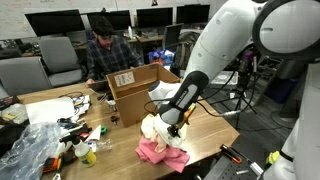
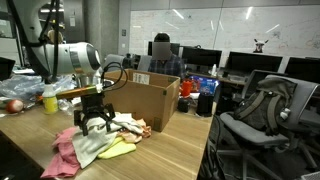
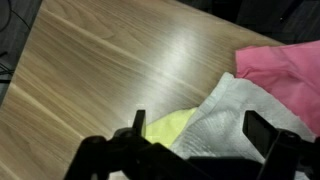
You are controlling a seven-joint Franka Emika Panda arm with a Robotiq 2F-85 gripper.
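Observation:
A white-grey cloth [image 3: 235,118] lies over a yellow cloth [image 3: 168,127], with a pink cloth [image 3: 285,75] beside it, all in a loose pile on the wooden table. My gripper [image 1: 178,128] is low over this pile, pointing down. In the wrist view the fingers [image 3: 258,128] stand wide apart, with white cloth visible below and between them; nothing looks pinched. From the side, the gripper [image 2: 98,124] is right at the white cloth [image 2: 95,143], close enough that contact cannot be told. The pink cloth [image 2: 65,155] spreads toward the table's near edge.
A large cardboard box [image 1: 140,95] stands behind the pile. Left of it are a white-and-yellow spray bottle [image 1: 85,153], tools and clear plastic bags [image 1: 25,150]. Bare tabletop [image 2: 175,155] extends to one side of the cloths. A person sits behind the table.

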